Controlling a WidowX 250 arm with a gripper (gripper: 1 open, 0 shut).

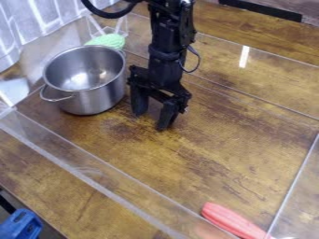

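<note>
The black robot arm (167, 51) hangs from the top centre, with its dark gripper (159, 114) low over the wooden table (200, 177), right beside a steel pot (85, 79). Its dark fingers stand apart, open, with nothing between them.
A pale green object (107, 35) lies behind the pot. A red-pink object (233, 221) is at the bottom right, a blue object (19, 226) at the bottom left. The right and front of the table are largely clear.
</note>
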